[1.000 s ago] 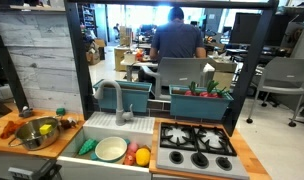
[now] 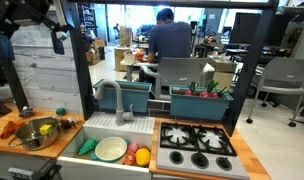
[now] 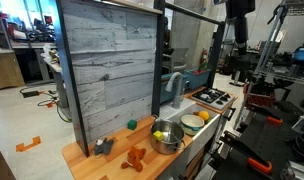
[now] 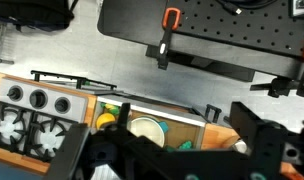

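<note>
High above the counter, my gripper [image 2: 32,45] is open and empty, at the upper left in exterior view 1 and upper right in exterior view 2. From above, the wrist view shows its dark fingers spread apart over the sink area. A metal pot [image 3: 167,137] stands on the wooden counter with something yellow in it. Beside the pot lies an orange-brown object [image 3: 134,157]. In the sink [image 2: 82,141] are a pale bowl [image 2: 110,149], a green item [image 2: 88,146], and red [image 2: 131,149] and yellow [image 2: 143,157] rounded items.
Right of the sink sits a stove [image 2: 197,148] with black grates and knobs. A grey faucet [image 2: 119,103] rises behind the sink. Teal planters [image 2: 200,107] hang at the back, one holding red items. Dark posts [image 2: 80,60] frame the counter. Air around the gripper looks clear.
The arm and gripper have come down into the upper left of exterior view 1, where a second ago they were out of sight. The counter items have not moved.
</note>
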